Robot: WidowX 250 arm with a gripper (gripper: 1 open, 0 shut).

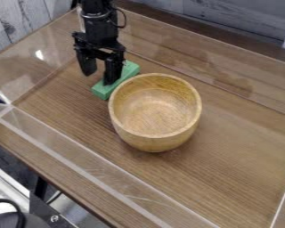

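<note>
The black gripper (100, 46) hangs from the top of the camera view, open, its dark fingers over the left end of a green rectangular object (115, 78) that lies on the wooden table (216, 178). A large tan bowl (155, 111) sits just in front and to the right of the green object. Whether anything touches the fingers is hard to tell.
The table is clear on the right and at the lower left. Dark cables or parts (8, 214) show at the bottom-left corner, near the table's edge.
</note>
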